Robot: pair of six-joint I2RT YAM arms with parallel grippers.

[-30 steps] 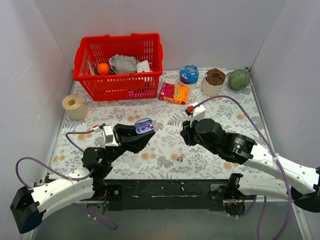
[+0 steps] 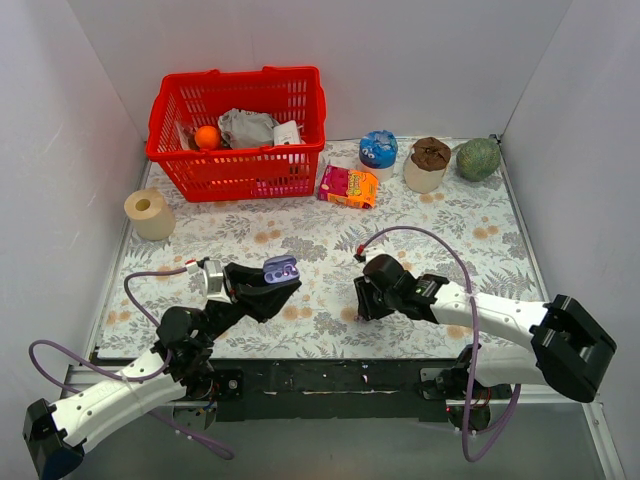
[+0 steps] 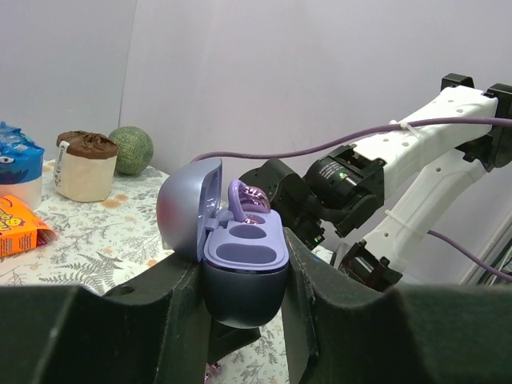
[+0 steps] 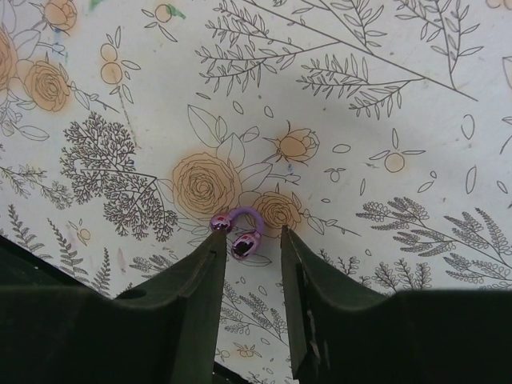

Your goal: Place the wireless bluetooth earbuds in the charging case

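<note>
My left gripper holds the open lavender charging case, upright between its fingers in the left wrist view, with an earbud in its slots and other slots empty. My right gripper is open, pointing down over the table at front centre. Just beyond its fingertips, a purple earbud piece with two shiny ends lies on the cloth in the right wrist view.
A red basket with fruit and bags stands at back left, a tan roll at left, a snack box, two wrapped containers and a green melon along the back. The middle is clear.
My right gripper has moved down and toward the front edge, over where the small piece lies. My left gripper has shifted slightly with the case in it.
</note>
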